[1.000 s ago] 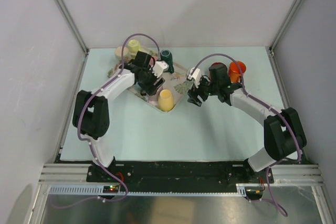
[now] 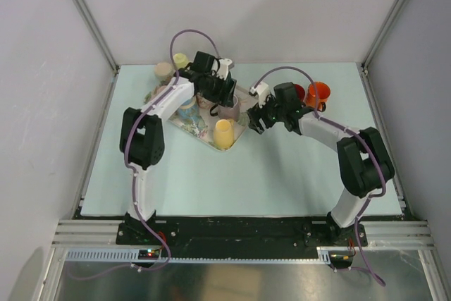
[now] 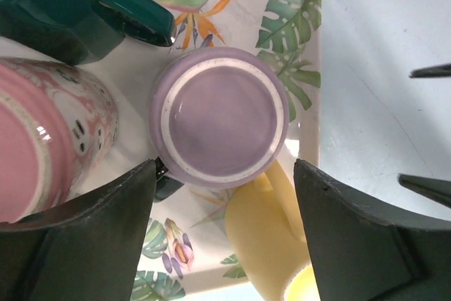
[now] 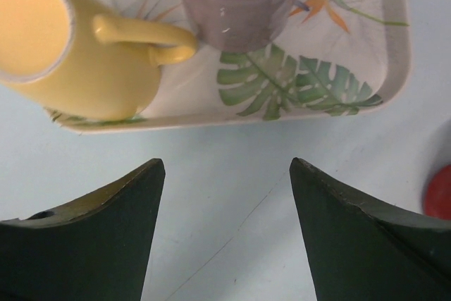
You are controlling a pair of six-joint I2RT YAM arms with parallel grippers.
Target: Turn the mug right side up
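Observation:
An upside-down lilac mug (image 3: 217, 119) stands on the patterned tray (image 3: 211, 280), its flat base facing up, between a yellow mug (image 3: 262, 234), a pink mug (image 3: 32, 139) and a dark teal mug (image 3: 84, 8). My left gripper (image 2: 224, 98) is over the lilac mug, its fingers apart on either side of it in the left wrist view, with the mug not gripped. My right gripper (image 2: 255, 122) stands open just right of the tray, empty, facing the yellow and lilac mugs.
Red and orange mugs (image 2: 318, 91) stand at the right back behind the right arm. More pale mugs (image 2: 163, 70) are at the back left. The front of the table is clear.
My left arm has moved toward the back and right, bringing the lilac mug along with it. My right arm has shifted slightly to the back and left.

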